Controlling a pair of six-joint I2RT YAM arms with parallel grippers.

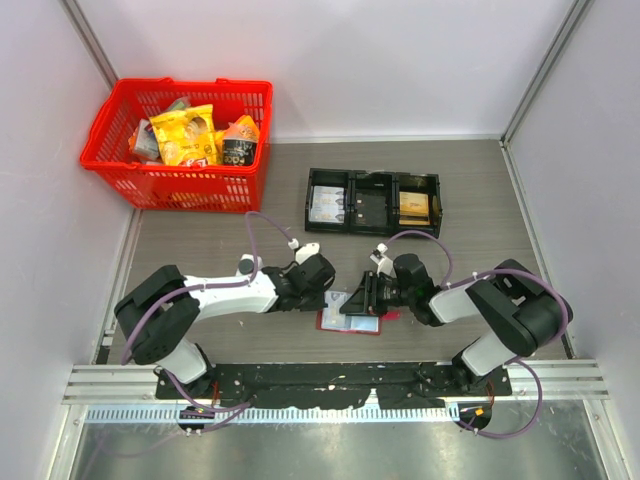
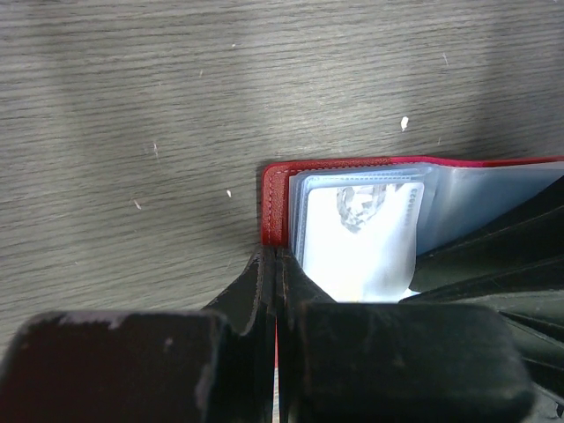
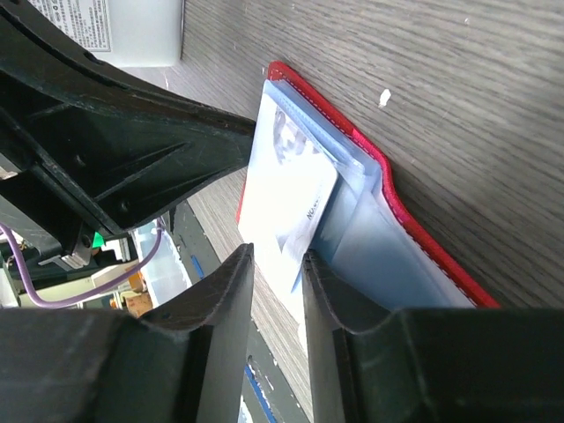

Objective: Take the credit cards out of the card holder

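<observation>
The red-edged card holder (image 1: 349, 329) lies flat on the table between both grippers, its clear sleeves facing up with a white card (image 2: 357, 238) in them. My left gripper is shut at the holder's left edge, with nothing visible between its fingers. My right gripper is over the sleeves, its fingertips close around the edge of the white card (image 3: 282, 203) and sleeve; in the top view its tips are partly hidden by its own body.
A red basket (image 1: 140, 180) with snack bags stands at the back left. A black compartment tray (image 1: 373, 175) with cards sits behind the grippers. Bare table surrounds the holder.
</observation>
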